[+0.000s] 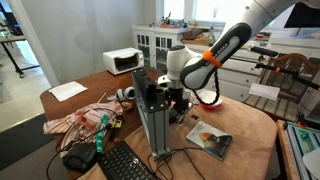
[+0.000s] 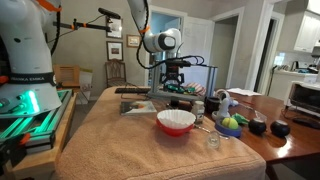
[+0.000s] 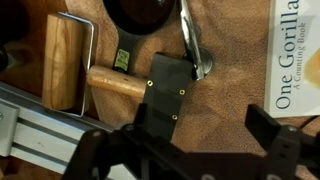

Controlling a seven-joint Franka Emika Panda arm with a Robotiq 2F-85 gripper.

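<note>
My gripper is open, its dark fingers wide apart with nothing gripped. In the wrist view, a wooden handle (image 3: pixel 115 82) and a flat black riveted piece (image 3: pixel 165 92) lie below and ahead, near the left finger. Beyond them are a small black pan (image 3: pixel 140 12) and a shiny metal utensil (image 3: pixel 195 48). A wooden roller (image 3: pixel 62 65) in a wire frame lies at the left. To the right is a white book (image 3: pixel 290 60) titled "One Gorilla". Exterior view 1 shows the gripper low behind a dark upright panel (image 1: pixel 155 115), which partly hides the things beneath.
A red-and-white bowl (image 2: pixel 175 122) stands on the table, with a clear glass (image 2: pixel 213 141) and a blue dish holding a yellow-green ball nearby. A keyboard (image 1: pixel 127 162) and cables lie by the panel. Bare tabletop (image 1: pixel 245 150) stretches to the right of the book.
</note>
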